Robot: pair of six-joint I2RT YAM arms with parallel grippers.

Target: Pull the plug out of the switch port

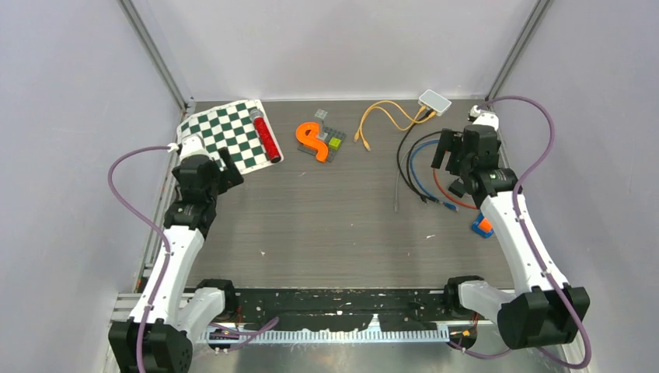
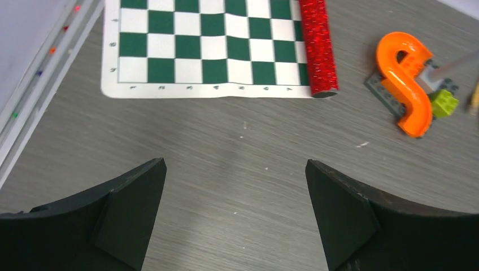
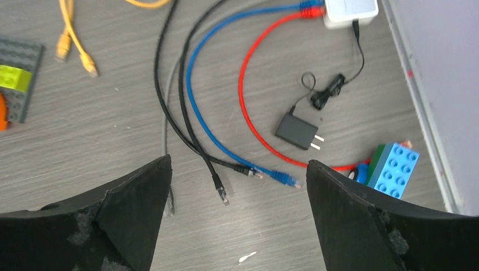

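At the back right of the table sits a small white network switch (image 1: pixel 434 102); its lower part shows at the top of the right wrist view. A blue cable plug (image 3: pixel 312 4) and a red cable plug (image 3: pixel 312 12) sit at the switch's edge, and a thin black power plug (image 3: pixel 356 28) enters it too. Black and grey cables also run toward it, and yellow ones to a second white box. My right gripper is open above the loose cable ends, holding nothing. Over bare table near the chessboard, my left gripper is open and empty.
A black power adapter (image 3: pixel 297 131) and blue toy bricks (image 3: pixel 393 169) lie on the right. An orange track piece (image 1: pixel 312 141) is at the back middle. The green-white chessboard (image 1: pixel 220 132) with a red tube (image 1: pixel 266 138) fills the back left. The table's middle is clear.
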